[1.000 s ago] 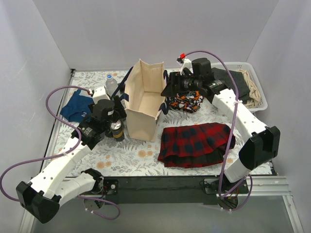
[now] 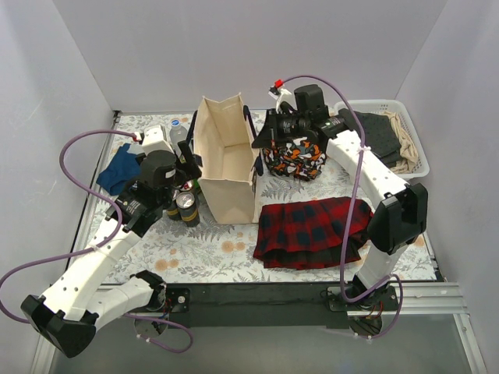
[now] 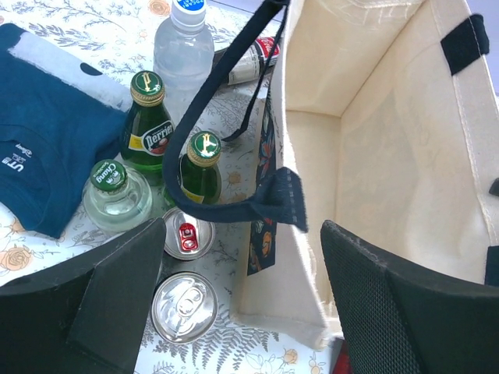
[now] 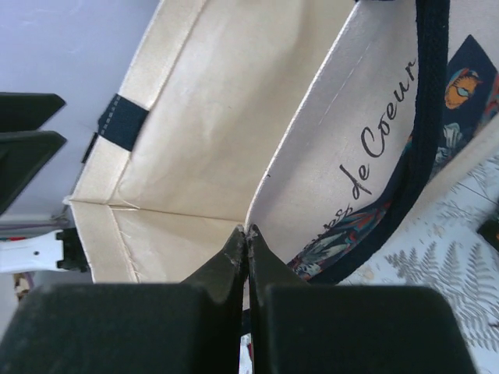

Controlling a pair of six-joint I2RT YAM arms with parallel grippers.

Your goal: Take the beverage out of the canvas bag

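Observation:
The cream canvas bag (image 2: 228, 199) stands upright and open-mouthed at the middle back, its inside bare where I can see it. My right gripper is shut on the rim of the bag's right wall. Left of the bag, my left gripper is open, with the bag's left rim and dark strap (image 3: 234, 210) showing between its fingers. Drinks stand outside the bag on its left: a silver-topped can (image 3: 185, 307), a red-tabbed can (image 3: 189, 234), green bottles (image 3: 148, 125), a clear green-capped bottle (image 3: 117, 199) and a water bottle (image 3: 183, 54).
A blue cloth (image 2: 119, 169) lies at the far left. Right of the bag are a patterned cloth (image 2: 295, 162), a red plaid cloth (image 2: 312, 230) and a white basket (image 2: 421, 160) of folded cloths. The front left of the table is clear.
My right gripper has moved left. The bag has shifted slightly left. My left gripper has moved up a little and remains open.

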